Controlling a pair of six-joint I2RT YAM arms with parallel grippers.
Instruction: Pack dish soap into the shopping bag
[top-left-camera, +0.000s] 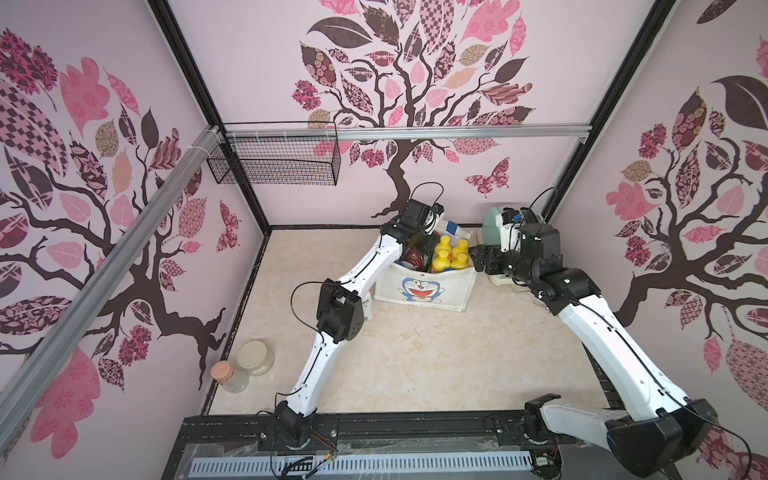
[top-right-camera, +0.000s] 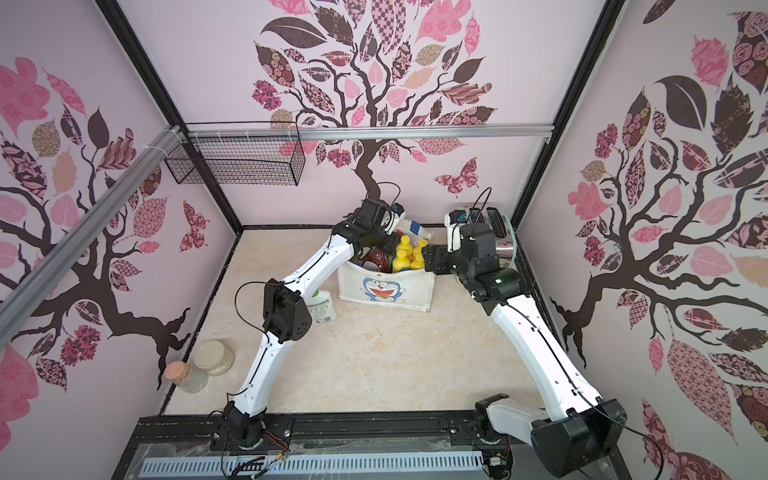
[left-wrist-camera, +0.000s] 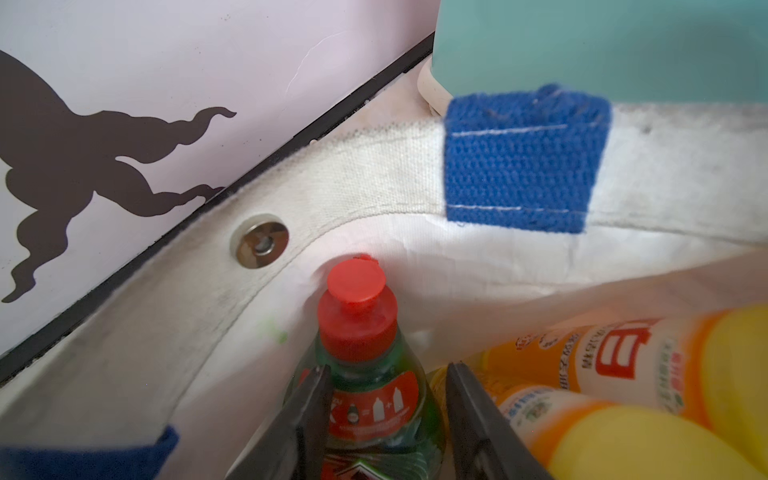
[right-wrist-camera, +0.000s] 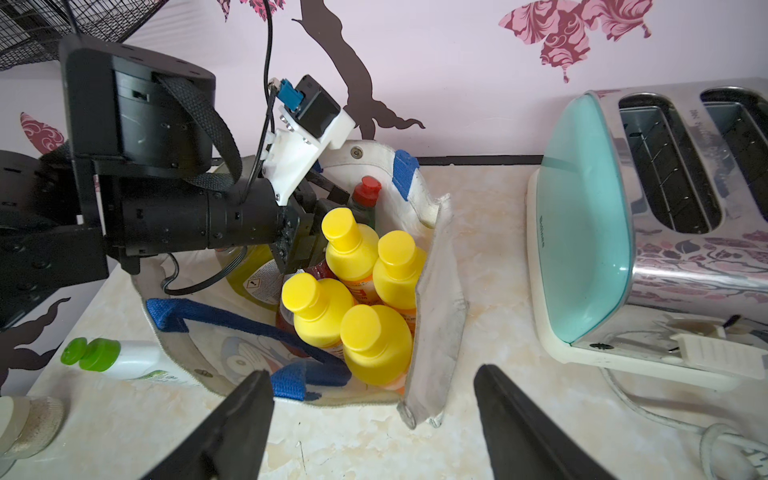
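The white shopping bag with a cartoon face stands upright near the table's back. Inside at the back stands a green bottle of dish soap with a red cap. My left gripper is open inside the bag, its fingers reaching to either side of that bottle in the left wrist view; contact cannot be told. Several yellow-capped bottles fill the bag's right side. A bottle with yellow liquid lies lower, partly hidden by my left arm. My right gripper is held apart from the bag, open and empty.
A mint toaster stands right of the bag, its cable on the table. A white bottle with a green cap is left of the bag. Two jars sit at front left. The table's front middle is clear.
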